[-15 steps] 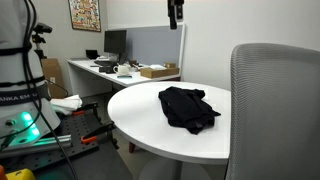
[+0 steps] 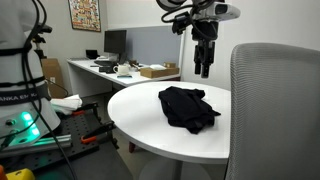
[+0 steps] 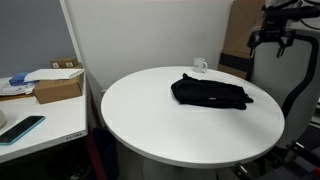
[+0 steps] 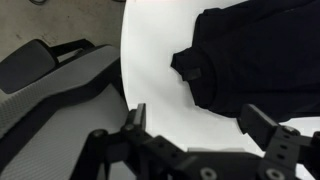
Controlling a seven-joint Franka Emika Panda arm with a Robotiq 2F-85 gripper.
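A black cloth (image 2: 187, 107), crumpled and folded over itself, lies on the round white table (image 2: 137, 113). Above it, well clear of the tabletop, hangs my gripper (image 2: 201, 70), pointing down. From the wrist, its fingers (image 4: 137, 116) stand wide apart with nothing between them, so it is open. The cloth (image 4: 250, 60) fills the upper right of that view, with a small folded corner at its left end. In exterior view 2 the gripper (image 3: 267, 51) is at the upper right, and the cloth (image 3: 212, 93) lies lower and to its left.
A white mug (image 3: 200, 65) stands behind the cloth at the table's far edge. A grey chair (image 2: 275, 110) is close by the table. The side desk holds a phone (image 3: 22, 130) and cardboard boxes (image 3: 58, 88). Much of the white tabletop is bare.
In exterior view 1 my gripper has come down and to the right, from near the top of the picture to above the cloth. The cloth has not moved.
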